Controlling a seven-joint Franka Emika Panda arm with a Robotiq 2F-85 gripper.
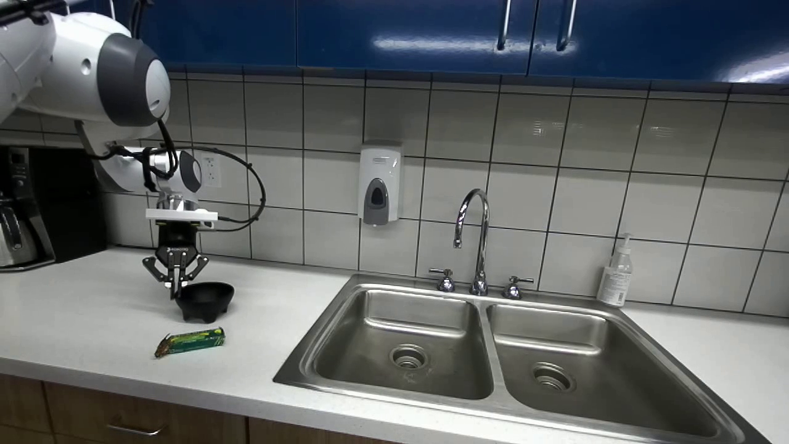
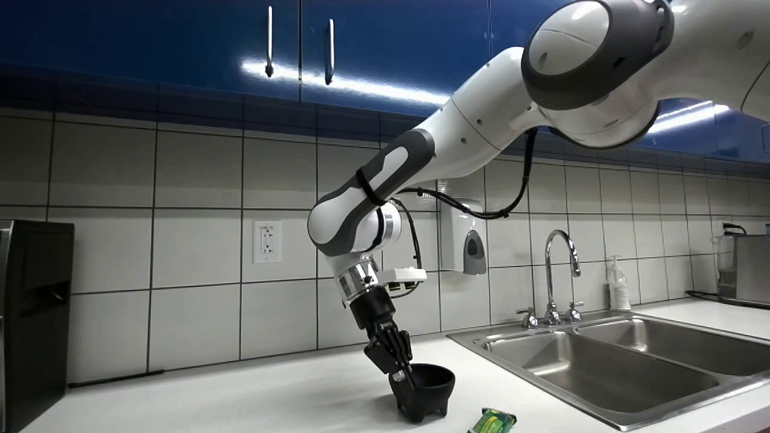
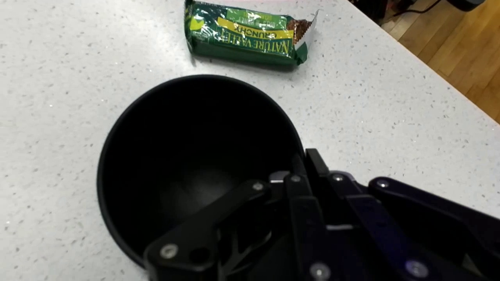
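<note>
A black bowl (image 1: pixel 206 302) with short feet is upright on the white counter, and my gripper (image 1: pixel 176 290) is shut on its rim at the left side. In the wrist view the bowl (image 3: pixel 197 154) looks empty, with its wall pinched between my fingers at the right edge. From the second exterior side, my gripper (image 2: pixel 405 375) reaches down at a slant to the bowl (image 2: pixel 427 393). The bowl's feet touch the counter. A green granola bar wrapper (image 3: pixel 246 35), torn at one end with some bar showing, lies in front of the bowl.
A steel double sink (image 1: pixel 399 340) with a faucet (image 1: pixel 481 237) is to the right. At the far left stands a black coffee maker (image 1: pixel 63 203). Open counter lies between the bowl and the sink, and the counter's front edge runs near the wrapper.
</note>
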